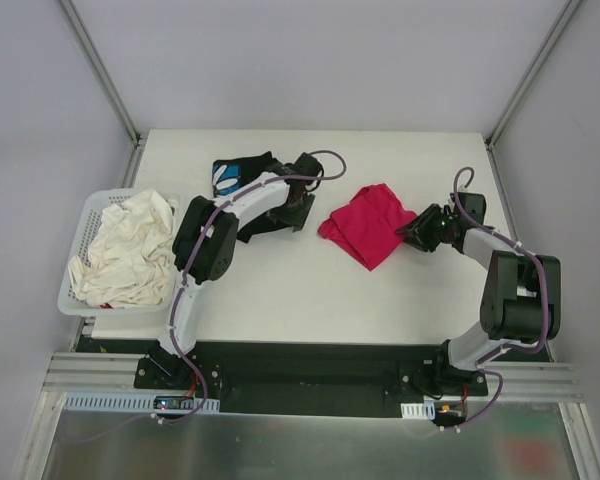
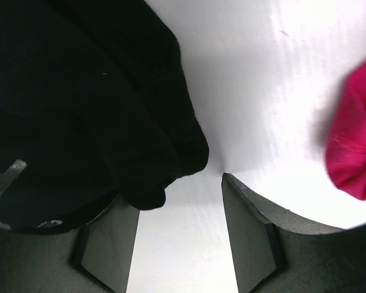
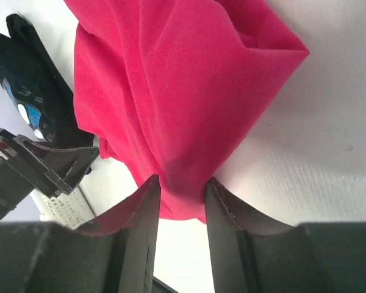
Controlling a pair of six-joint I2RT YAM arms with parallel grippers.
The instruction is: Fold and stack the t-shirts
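A dark T-shirt with a blue print (image 1: 228,172) lies at the back left, partly under my left arm. My left gripper is open at a folded edge of that dark cloth, as the left wrist view shows. A bunched red T-shirt (image 1: 368,222) lies right of centre. My right gripper is at its right edge, the fingers part open around a raised fold of red fabric, which partly hides how far apart they stand.
A white basket (image 1: 80,245) of cream cloth sits at the left end of the table. The table's front middle and back middle are clear.
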